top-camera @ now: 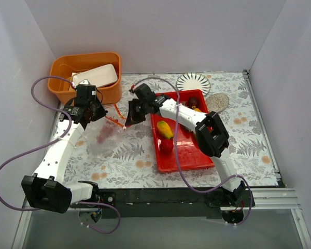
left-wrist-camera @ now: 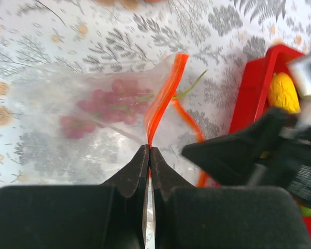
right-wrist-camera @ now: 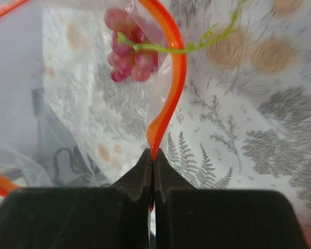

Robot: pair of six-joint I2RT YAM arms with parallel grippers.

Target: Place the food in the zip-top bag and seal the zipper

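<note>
A clear zip top bag (left-wrist-camera: 46, 129) with an orange zipper edge lies on the patterned mat, and red grapes (left-wrist-camera: 111, 104) show through its film. The grapes' green stem (right-wrist-camera: 212, 39) pokes out over the zipper edge at the bag's mouth. My left gripper is shut on one orange edge of the bag. In the right wrist view, my right gripper is shut on the orange edge near the stem side. The mouth gapes between the two grippers. Part of the lower orange edge is hidden behind the right fingers in the left wrist view.
A red tray (top-camera: 184, 163) right of the bag holds a yellow item (top-camera: 165, 129), a red round item (top-camera: 166, 146) and more food. An orange bin (top-camera: 67, 65) stands back left; a striped plate (top-camera: 193, 82) lies at the back. Mat in front is clear.
</note>
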